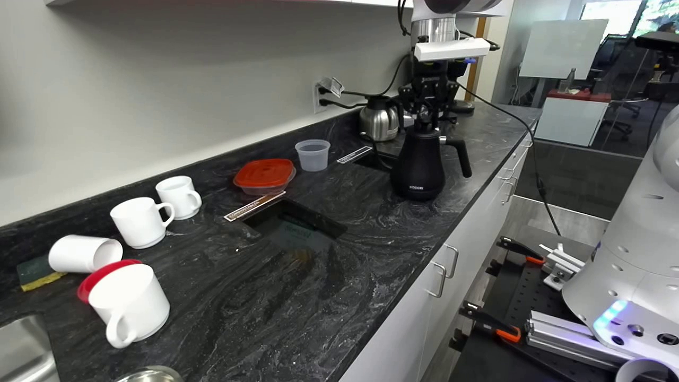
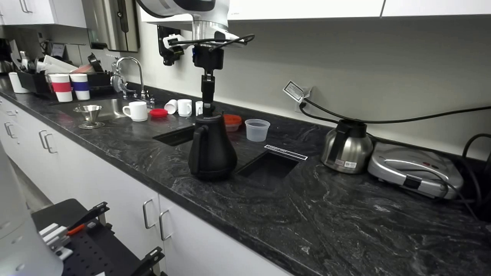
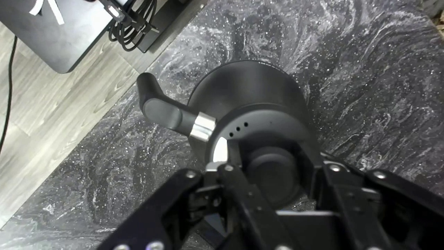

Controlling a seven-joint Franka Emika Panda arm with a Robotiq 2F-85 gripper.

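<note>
A black gooseneck-style kettle (image 1: 418, 166) is upright over the dark counter, its handle (image 1: 462, 157) pointing right, toward the counter's front edge. Directly above it, pointing down, my gripper is shut on the round knob (image 3: 274, 177) of the kettle's lid. One finger lies on each side of that knob in the wrist view. From the other side, the kettle (image 2: 216, 154) is beside a dark rectangular opening in the counter. Whether its base touches the counter, I cannot tell.
Behind the kettle are a steel carafe (image 2: 347, 146) and a silver appliance (image 2: 414, 170). A clear tub (image 1: 312, 155) and a red-lidded container (image 1: 264, 176) sit near the wall. Several white mugs (image 1: 140, 222) are at the far left. Counter (image 2: 322, 220) toward the right is bare.
</note>
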